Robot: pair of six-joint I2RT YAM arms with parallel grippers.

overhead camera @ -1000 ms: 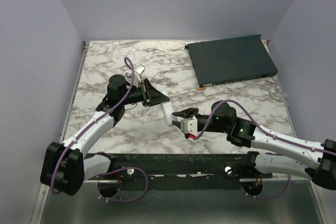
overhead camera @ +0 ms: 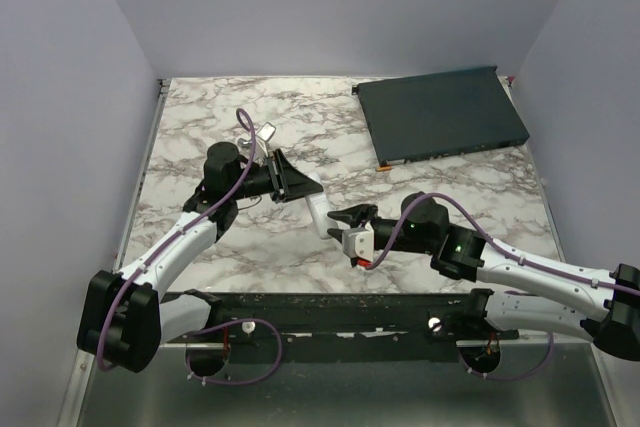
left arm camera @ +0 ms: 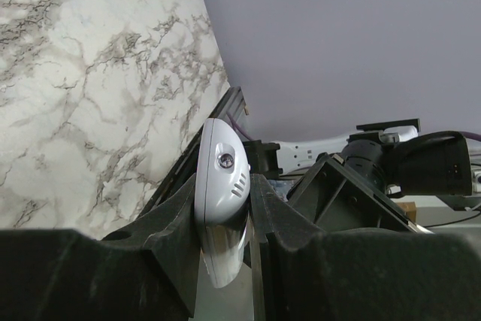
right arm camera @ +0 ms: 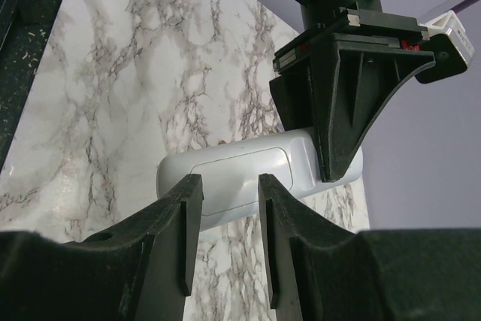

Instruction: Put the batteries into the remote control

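A white remote control (overhead camera: 320,215) is held slanting above the marble table, my left gripper (overhead camera: 313,187) shut on its upper end. In the left wrist view its rounded end with a screw (left arm camera: 226,161) stands up between the fingers. The right gripper (overhead camera: 337,225) is at the lower end of the remote. Its fingertips (right arm camera: 194,187) stand apart in front of the white back face (right arm camera: 244,174), where the outline of a rectangular cover shows. Whether they press on anything cannot be made out. I can identify no batteries.
A dark flat panel (overhead camera: 440,112) lies at the back right, with a small orange item (overhead camera: 384,168) at its near left corner. The table's left and middle back are clear. A dark rail (overhead camera: 330,309) runs along the front edge.
My right gripper's wrist has turned slightly, its red part shifting a little down and left. The left arm and the remote look unmoved.
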